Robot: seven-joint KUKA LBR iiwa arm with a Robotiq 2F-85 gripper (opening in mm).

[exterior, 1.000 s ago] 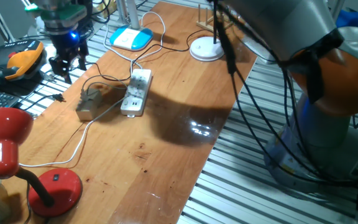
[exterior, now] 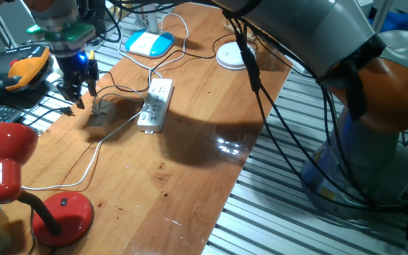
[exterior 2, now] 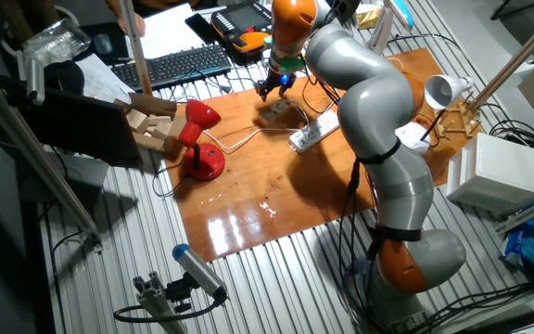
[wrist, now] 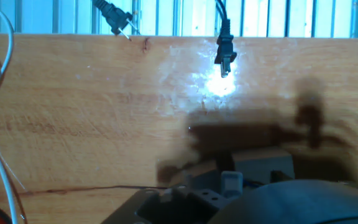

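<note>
In exterior view 1, my gripper (exterior: 86,100) hangs at the far left of the table with its dark fingers spread. Just below is a small wooden block (exterior: 101,119), with a pale plug-like piece (exterior: 96,104) at its top. The fingertips look close to that piece; whether they touch it cannot be told. A white power strip (exterior: 155,105) lies to the right of the block. From the wrist, the block (wrist: 263,164) appears at the bottom edge beside a pale piece (wrist: 232,182), partly hidden by dark gripper parts. Exterior view 2 shows the gripper (exterior 2: 273,94) above the table's far edge.
Two black plugs, one angled (wrist: 116,18) and one straight (wrist: 225,53), lie at the table edge. A red lamp (exterior: 62,218) stands at the near left. White and black cables cross around the strip. The table's front middle is clear.
My gripper has come down toward the block over the last second, its fingers still apart. The upper arm has shifted too. Block, power strip and lamp have stayed put.
</note>
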